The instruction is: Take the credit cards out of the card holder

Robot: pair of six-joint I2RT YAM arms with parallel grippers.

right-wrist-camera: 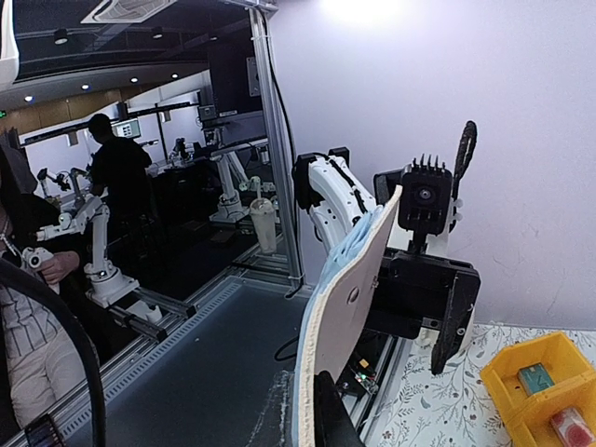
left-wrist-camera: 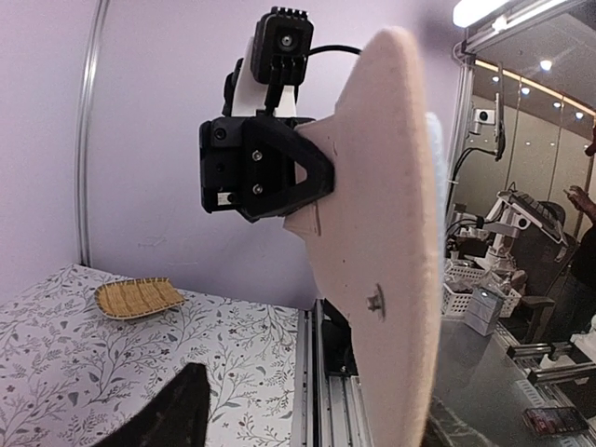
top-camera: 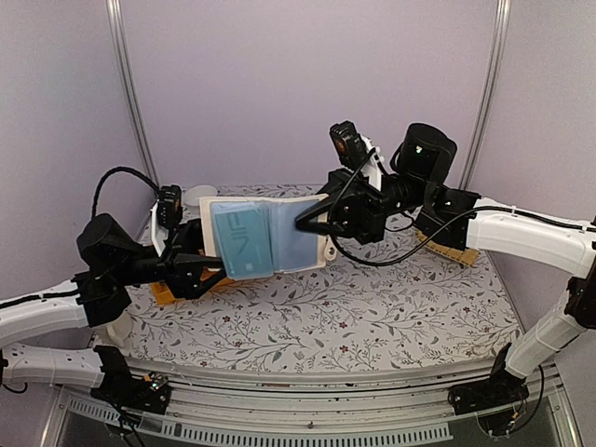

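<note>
Held up above the table, the card holder [top-camera: 296, 247] lies spread open, with a pale cover and clear blue pockets. A card marked VIP [top-camera: 244, 240] shows through its left pocket. My right gripper [top-camera: 307, 222] is shut on the holder's right part; in the right wrist view the holder [right-wrist-camera: 346, 312] rises edge-on from between the fingers. At the holder's left edge is my left gripper [top-camera: 220, 267]. In the left wrist view its fingers [left-wrist-camera: 189, 410] stand apart, one on each side of the holder [left-wrist-camera: 396, 242]. Whether they touch it I cannot tell.
A yellow bin [right-wrist-camera: 507, 382] with a green item [right-wrist-camera: 535, 377] and a red-and-white item [right-wrist-camera: 572, 427] stands on the table below the left arm. A white bowl [top-camera: 199, 195] sits at the back left, a woven tray [top-camera: 452, 250] at the right. The table's middle is clear.
</note>
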